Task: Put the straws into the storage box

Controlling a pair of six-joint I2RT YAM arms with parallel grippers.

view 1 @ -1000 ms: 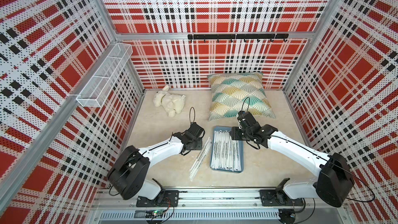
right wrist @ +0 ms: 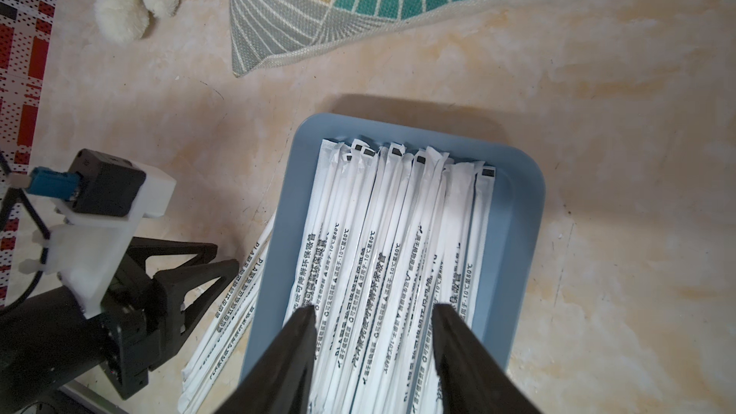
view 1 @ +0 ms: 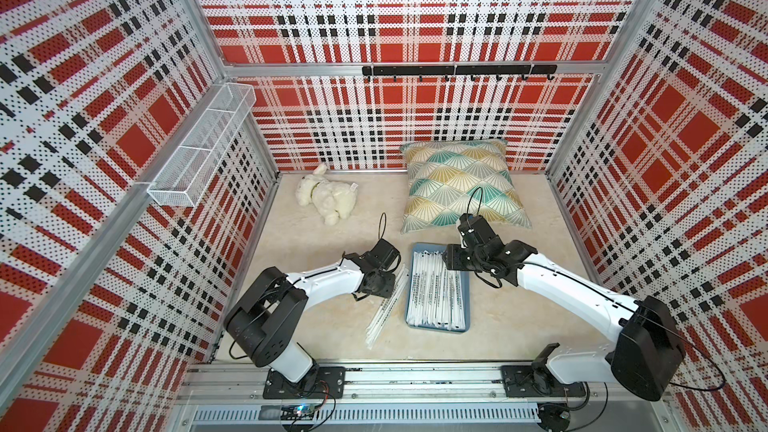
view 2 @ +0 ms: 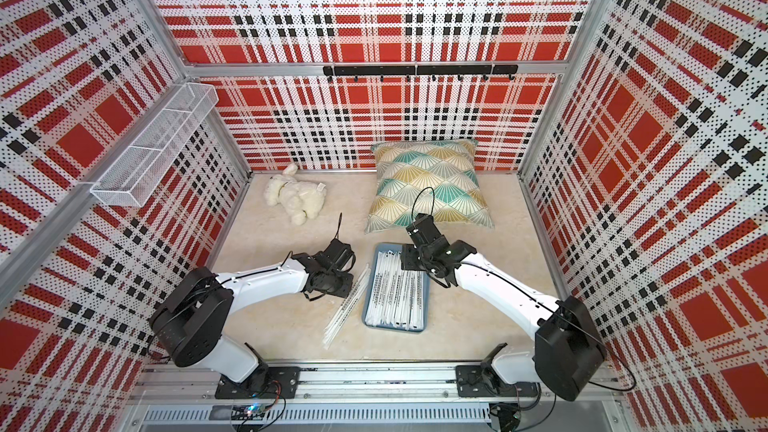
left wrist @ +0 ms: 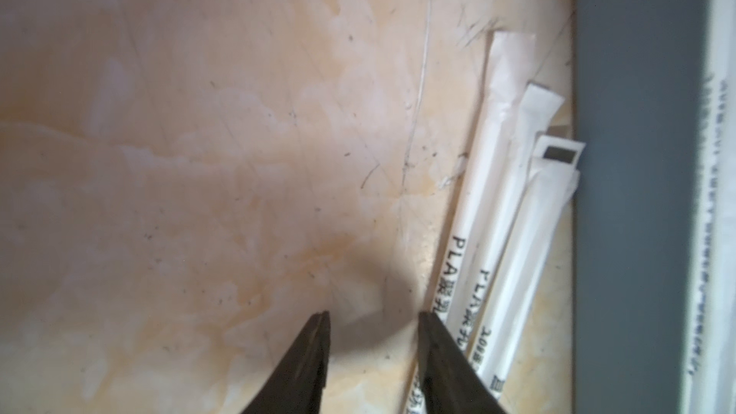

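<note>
White paper-wrapped straws lie as a loose slanted bundle on the table, just left of the blue-grey storage box. Many more wrapped straws fill that box side by side. My left gripper is open low beside the loose bundle; in the left wrist view its right finger overlaps the bundle's left edge, and nothing is gripped. Above the box's far part my right gripper stands part open, with no straw held; the straws seen between its fingers lie in the box below.
A patterned cushion lies behind the box, and a cream plush toy sits at the back left. A white wire basket hangs on the left wall. Bare table extends right of the box.
My left gripper has shifted slightly right and a little toward the front, closer over the loose straws. The right arm, the box and the straws look unmoved.
</note>
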